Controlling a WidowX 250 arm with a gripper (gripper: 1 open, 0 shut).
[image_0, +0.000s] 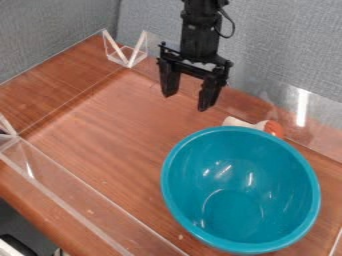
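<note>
The black gripper hangs over the back middle of the wooden table, open, with its two fingers spread and nothing visible between them. A large teal bowl takes up the front right of the table. Behind the bowl, partly hidden by it, lie a small white item and an orange-red item, too small to tell what they are.
Clear low walls edge the table. White frames stand at the back left corner and at the left edge. The left and middle of the table are clear. Grey walls rise behind.
</note>
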